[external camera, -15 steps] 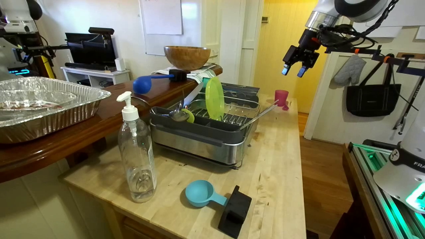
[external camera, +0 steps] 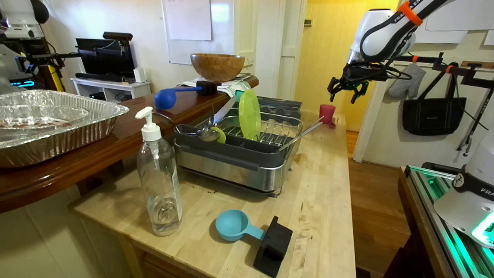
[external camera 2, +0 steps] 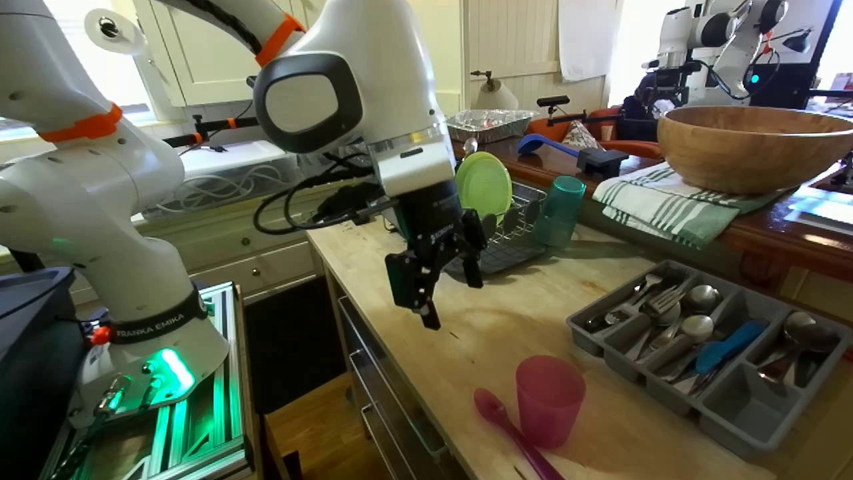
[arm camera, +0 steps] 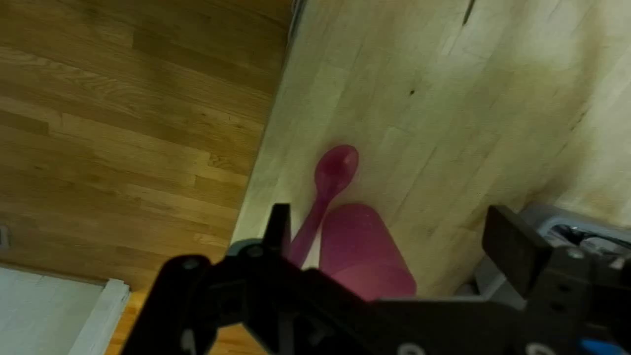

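My gripper (external camera 2: 454,305) hangs open above the wooden counter, nothing between its fingers. Its fingertips point down in the wrist view, one at each side of a pink cup (arm camera: 361,248) seen farther below. Upright on the counter, the pink cup (external camera 2: 550,400) stands close beside a pink spoon (external camera 2: 497,412). The spoon's bowl (arm camera: 337,168) shows clearly in the wrist view, while part of its handle is hidden behind a finger. From exterior view 1, the cup (external camera: 327,114) sits at the far end of the counter, lower than my gripper (external camera: 343,95) and apart from it.
A grey cutlery tray (external camera 2: 588,340) with several utensils lies across from the cup. The dish rack (external camera: 222,164) holds a green plate (external camera: 250,114); a teal cup (external camera 2: 560,212) stands by it. A soap bottle (external camera: 159,190) and a blue scoop (external camera: 232,225) occupy the near end.
My gripper has turned and tilted to point more steeply down, coming slightly lower in exterior view 1. The cup and the other things on the counter have stayed in place.
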